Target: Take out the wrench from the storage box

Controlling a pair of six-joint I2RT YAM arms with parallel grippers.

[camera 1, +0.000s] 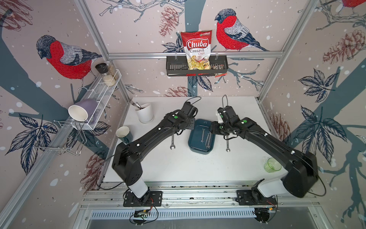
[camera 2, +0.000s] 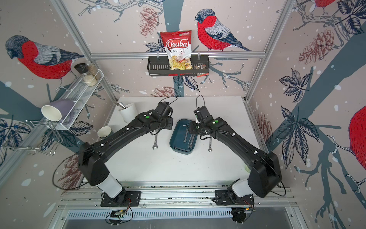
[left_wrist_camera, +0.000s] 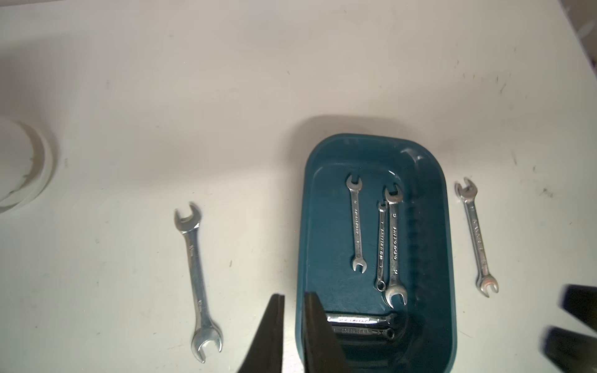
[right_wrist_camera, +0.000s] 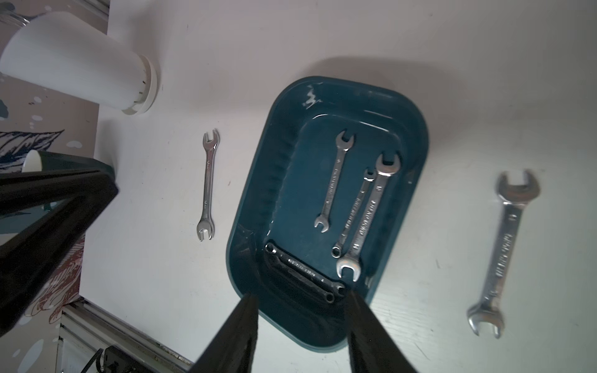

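The storage box is a dark teal tray point(left_wrist_camera: 311, 230) on the white table, with several wrenches inside, including a large wrench point(left_wrist_camera: 394, 248) lying close beside a smaller one. Outside it, a wrench point(left_wrist_camera: 197, 279) rests on the bare table to the left and another wrench point(left_wrist_camera: 476, 239) to the right. My left gripper hovers by the box's left side, its fingers partly apart with nothing between them. Over the box's right side is my right gripper, open and empty; its fingers stand apart above the near end.
A white utensil holder point(camera 1: 144, 113) and a dark-green mug point(camera 1: 124, 134) stand at the left; a green glass point(camera 1: 272, 164) is at the front right. Both grippers are close to each other over the box. The front of the table is otherwise clear.
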